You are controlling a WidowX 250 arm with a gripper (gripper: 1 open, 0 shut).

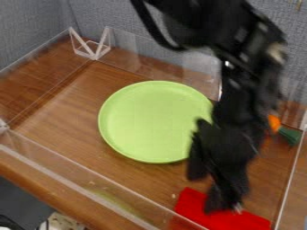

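My black gripper [206, 184] is low at the front right, its tips just above or at the red block [242, 218] near the front edge. It is dark and blurred, so I cannot tell how its fingers stand. The green plate [138, 121] lies in the middle of the wooden surface. The orange carrot [275, 122] is mostly hidden behind my arm, with its green top [289, 136] showing at the right.
A clear low wall runs round the wooden surface [66, 108]. A clear plastic corner brace sits at the back left. The left part of the surface is bare.
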